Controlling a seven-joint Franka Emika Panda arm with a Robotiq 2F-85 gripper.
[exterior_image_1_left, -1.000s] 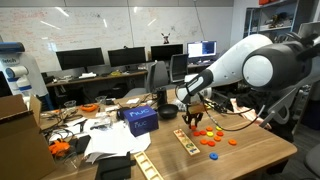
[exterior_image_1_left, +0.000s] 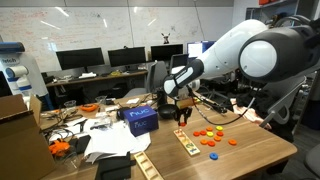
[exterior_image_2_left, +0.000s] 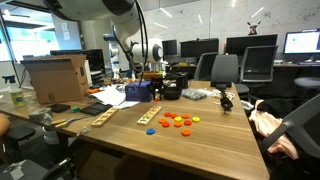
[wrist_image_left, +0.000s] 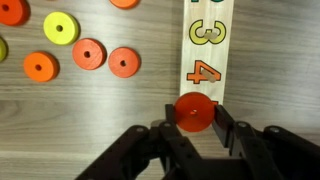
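My gripper is shut on a red-orange disc (wrist_image_left: 195, 112), its fingers at either side of the disc. The pale wooden board (wrist_image_left: 208, 45) lies below, with the numerals 3 and 4 showing; the disc covers part of the board's end just past the 4. In exterior view 1 the held disc (exterior_image_1_left: 182, 123) shows small at the far end of the numbered board (exterior_image_1_left: 187, 144). How high it is above the board I cannot tell.
Loose discs lie beside the board, among them a yellow one (wrist_image_left: 61, 28), red ones (wrist_image_left: 124, 62) and a blue one (exterior_image_1_left: 214, 156). Another wooden board (exterior_image_1_left: 147, 166) lies to the left. A dark blue box (exterior_image_1_left: 141, 120) stands behind. The front right of the table is bare.
With the disc in its grip, my gripper has moved left in exterior view 1, from among the loose discs to the numbered board's far end. The loose discs and boards stay put.
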